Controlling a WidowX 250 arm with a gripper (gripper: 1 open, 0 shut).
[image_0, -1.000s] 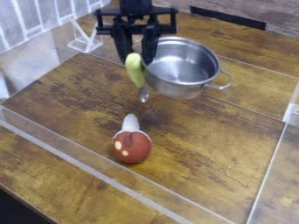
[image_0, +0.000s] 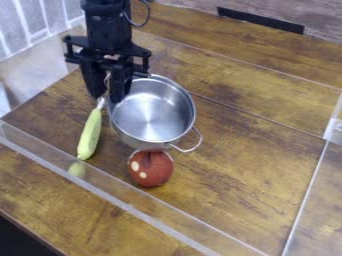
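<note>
My black gripper (image_0: 110, 75) is shut on the far left rim of a steel pot (image_0: 154, 108), as far as shows, and holds it low over the wooden table. A pale green corn-like object (image_0: 90, 133) lies just left of the pot. A red tomato-like object (image_0: 150, 168) with pale spots sits just in front of the pot, its top close to the pot's lower edge. The fingertips are partly hard to make out against the rim.
The wooden table (image_0: 254, 80) is clear to the right and at the back. Clear low barriers run along the left and near side and at the right edge.
The arm has brought the pot left and toward the camera, lower down. The green object now appears lower and further left, beside the pot. The red object stays put.
</note>
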